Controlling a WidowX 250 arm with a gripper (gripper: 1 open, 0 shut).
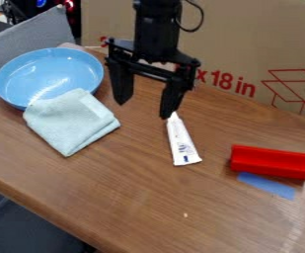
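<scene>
My black gripper (147, 95) hangs open above the table at the upper middle, its two fingers spread wide, nothing between them. A white tube (183, 142) lies on the wood below it, a little to the right. To the left, a folded pale cloth (72, 123) lies in front of a blue bowl (42, 77).
A red block (269, 163) lies at the right by a strip of blue tape (265, 185). A cardboard box (259, 49) stands along the back. The front middle of the table (152, 208) is clear; its edge runs along the lower left.
</scene>
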